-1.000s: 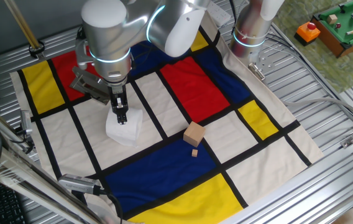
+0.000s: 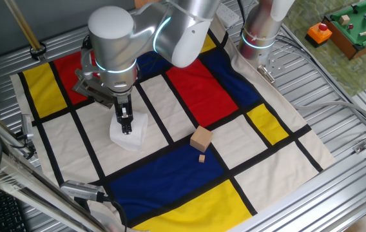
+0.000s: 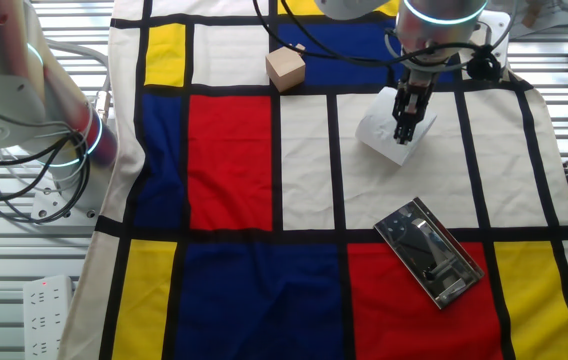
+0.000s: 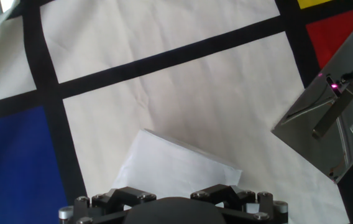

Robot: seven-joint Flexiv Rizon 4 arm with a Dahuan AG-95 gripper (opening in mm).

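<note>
A white, box-like object [image 2: 135,136] rests on a white panel of the patterned cloth. It shows a curved face and a raised edge in exterior view 2, and a flat pale top [image 4: 164,167] in the wrist view. My gripper [image 2: 127,130] points down over this object, its fingertips overlapping it in both exterior views. Whether they touch it or have it between them is not clear. Only the dark knuckles of the fingers [image 4: 125,196] show along the bottom of the wrist view. The tips are hidden there, so how far the gripper is open cannot be made out.
A wooden cube [image 2: 201,138] and a tiny wooden block [image 2: 202,158] lie by the blue panel. A shiny metal plate-like item [image 3: 429,252] lies partly on a red panel. Loose cables hang near the arm in exterior view 2. Much of the cloth is clear.
Over the last second my gripper has shifted slightly right and lower in exterior view 1. The white object and the wooden blocks have stayed in place.
</note>
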